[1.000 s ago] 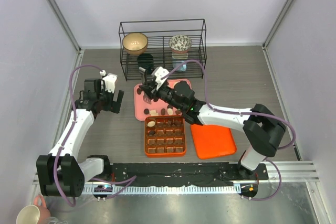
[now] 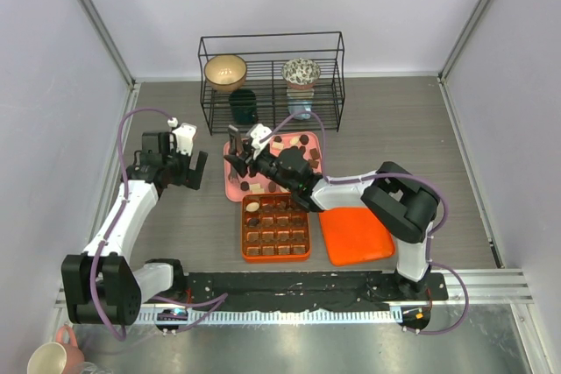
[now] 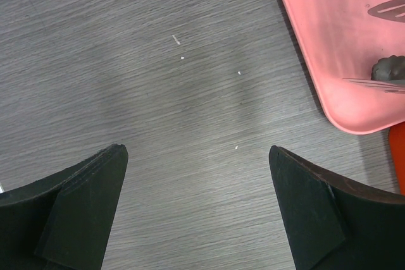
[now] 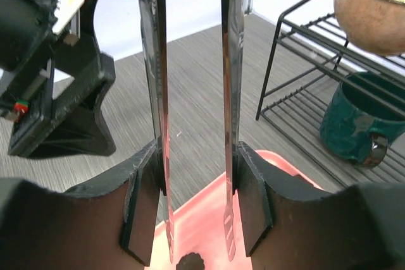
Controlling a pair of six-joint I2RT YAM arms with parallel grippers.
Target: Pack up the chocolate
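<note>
A pink tray (image 2: 238, 188) holds several dark and pale chocolates. In front of it stands the brown compartment box (image 2: 245, 243), with a pale chocolate (image 2: 252, 207) at its back left and dark pieces in some back compartments. My right gripper is open, its long metal prongs spread apart over the tray's left part. In the left wrist view, one dark chocolate (image 3: 388, 69) lies close to the lower prong; whether they touch I cannot tell. Left of the tray, my left gripper stands open above bare table, nothing between its fingers.
A black wire rack (image 2: 272, 102) with bowls and cups stands behind the tray. An orange lid-like sheet (image 2: 357, 236) lies right of the box. Bare table (image 2: 394, 120) is free at the right.
My left arm has stayed still.
</note>
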